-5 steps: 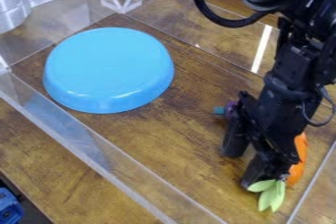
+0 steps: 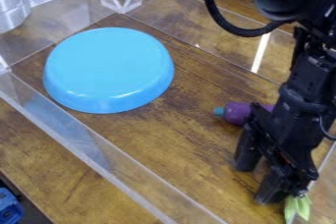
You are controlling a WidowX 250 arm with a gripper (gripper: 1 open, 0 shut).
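The black robot gripper [image 2: 269,169] is low over the wooden surface at the right, its fingers pointing down; whether it is open or shut is unclear. A purple vegetable [image 2: 238,113] with a teal tip lies just behind it, partly hidden. A pale green leafy piece [image 2: 297,208] shows at the lower right, by the fingertips, mostly hidden by the gripper.
An upturned blue bowl [image 2: 108,69] lies at the left on the wooden table [image 2: 144,144]. Clear plastic walls run along the edges. A blue object [image 2: 7,208] is outside at the lower left. The middle is clear.
The gripper has shifted to the right. The green piece is farther right than a second ago, and an orange part seen then is now hidden. The purple vegetable shows more.
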